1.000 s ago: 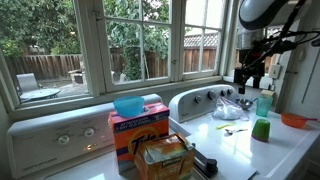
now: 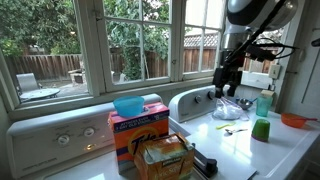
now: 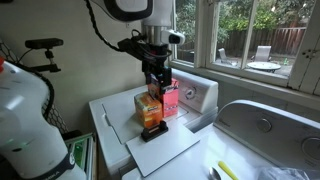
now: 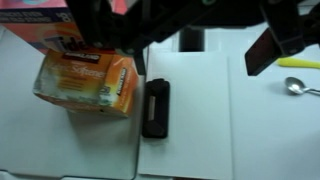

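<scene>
My gripper (image 2: pixel 228 82) hangs in the air over the white tops of the machines, at the upper right of exterior view 1. In the wrist view, the gripper is open, its dark fingers wide apart with nothing seen between them. A black oblong object (image 4: pixel 156 108) lies below on a white board (image 4: pixel 200 130). To its left stands an orange and tan carton (image 4: pixel 90 78), with the orange Tide box (image 2: pixel 137 130) behind it. On that box sits a blue bowl (image 2: pixel 129 106).
A spoon (image 4: pixel 297 86) and a yellow-handled utensil (image 3: pixel 228 170) lie by a clear plastic bag (image 3: pixel 283 174). A green cup (image 2: pixel 261 130) and an orange pan (image 2: pixel 294 120) stand at the right. Windows and control panels bound the back.
The objects on the machines stay where they were.
</scene>
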